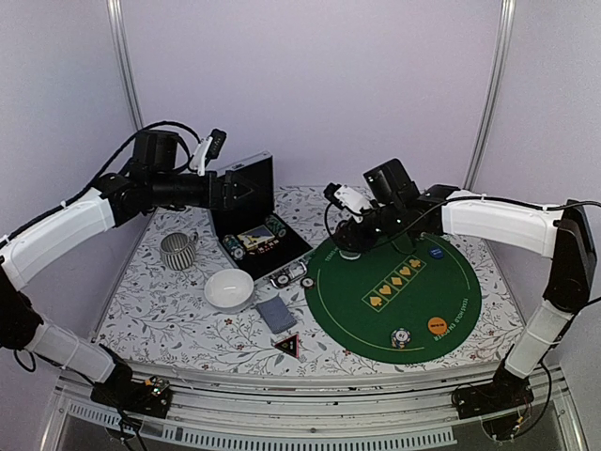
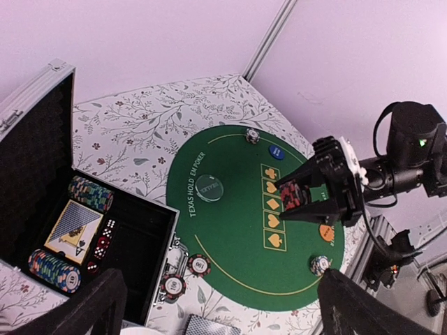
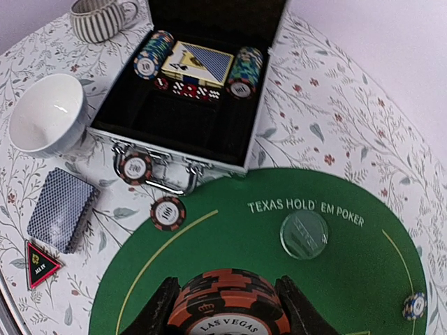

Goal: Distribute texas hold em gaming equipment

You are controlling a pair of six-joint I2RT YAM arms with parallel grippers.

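A stack of red-and-black poker chips [image 3: 227, 303] is clamped in my right gripper, which is shut on it above the green mat [image 1: 329, 301]. My left gripper [image 1: 239, 193] is open and empty, held high over the open chip case [image 1: 293, 246]. In the left wrist view its fingers [image 2: 84, 310] stand wide apart. Inside the case [image 3: 178, 122] lie chip rows [image 3: 154, 54], playing cards [image 3: 199, 63] and red dice [image 3: 188, 89]; one section is bare. Chip stacks [image 2: 320, 264] stand on the mat, with the dealer disc [image 3: 304, 234], blue disc [image 2: 276, 151] and orange disc [image 1: 438, 326].
Left of the mat are a white bowl [image 1: 229, 290], striped mug [image 1: 178, 251], card deck [image 1: 276, 314] and triangular all-in marker [image 1: 288, 346]. Loose "100" chips [image 3: 167, 213] lie by the case's front. Much of the mat's middle is clear.
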